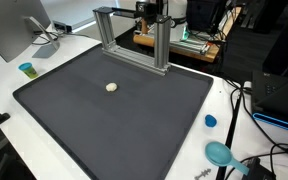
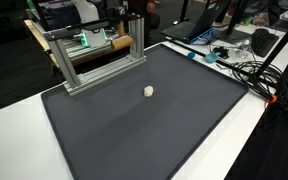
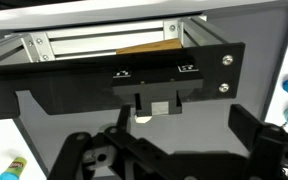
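In the wrist view, my gripper is open, its dark fingers spread wide at the bottom of the picture with nothing held between them. Just beyond the fingers, a black bracket with a small grey square block (image 3: 160, 108) sits midway along a long black bar (image 3: 74, 83). Whether the fingers touch it I cannot tell. A small pale round piece (image 1: 111, 87) lies on the dark mat (image 1: 114, 125); exterior view 2 also has this pale piece (image 2: 148, 91). In the wrist view the bracket partly covers it.
The aluminium frame (image 2: 104, 72) stands along one edge of the mat. A blue-green cup (image 1: 27, 70) is beside the mat on the white table. On the opposite side are a blue round object (image 1: 210, 121) and a turquoise dish (image 1: 222, 155). Most of the mat is bare.
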